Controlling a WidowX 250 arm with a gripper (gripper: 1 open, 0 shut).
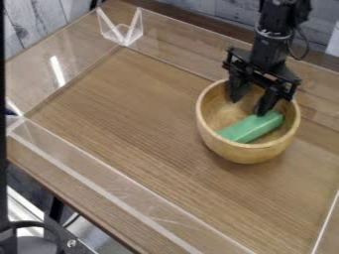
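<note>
My black gripper (260, 84) reaches down from the top right into a round wooden bowl (216, 146) on the right half of the table, its fingers at the bowl's back part. A green oblong object (249, 128) lies in the bowl, its right end just below the right finger. Whether the fingers touch it or hold anything is hard to tell.
A wooden table (106, 159) fills most of the view, clear in the middle and front. A clear plastic V-shaped item (121, 28) stands at the back left. Dark parts show at the lower left edge.
</note>
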